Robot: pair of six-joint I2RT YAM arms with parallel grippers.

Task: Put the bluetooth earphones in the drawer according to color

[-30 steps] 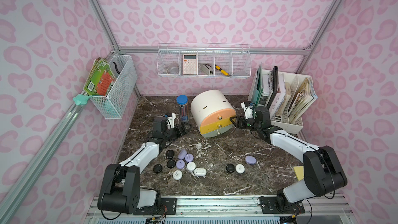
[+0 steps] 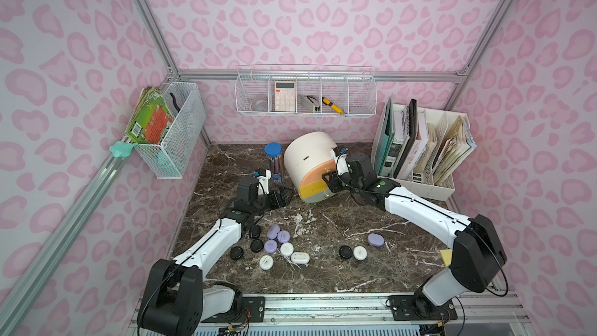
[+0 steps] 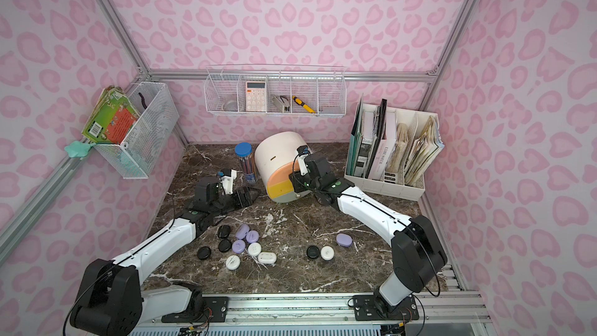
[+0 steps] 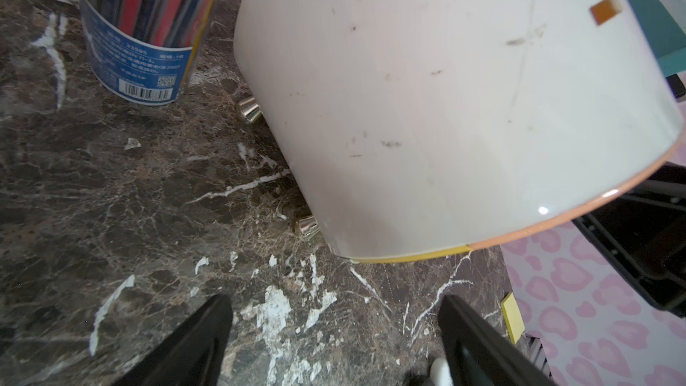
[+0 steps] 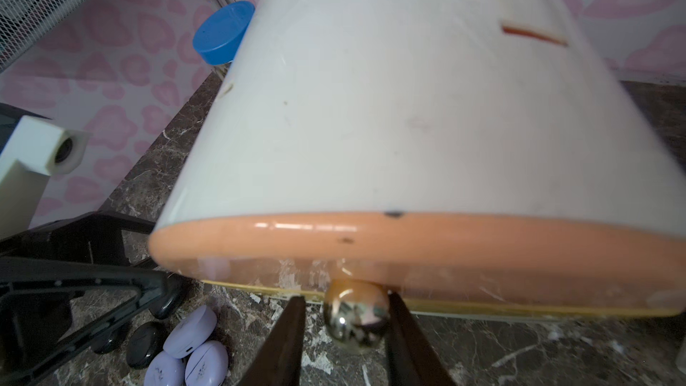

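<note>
A white drum-shaped cabinet [image 2: 306, 156] lies at the back of the table, with orange, yellow and grey-green drawers in its front. My right gripper is at that front, fingers on either side of a shiny round knob [image 5: 356, 311] below the orange edge; a gap shows on the left side, so it is open. It hides part of the drawer fronts in the top views. My left gripper [image 2: 283, 197] stands open and empty, left of the cabinet. Black [image 2: 236, 252], purple [image 2: 283, 236] and white [image 2: 266, 262] earphone cases lie on the front of the table.
A clear jar of pencils with a blue lid [image 2: 273, 149] stands left of the cabinet. A file rack [image 2: 423, 183] fills the back right. More cases, including a purple one [image 2: 375, 240], lie front right. The centre table is free.
My right gripper has moved left from the cabinet's right side to across its front. The cabinet has shifted slightly back and left. The left arm has barely moved.
</note>
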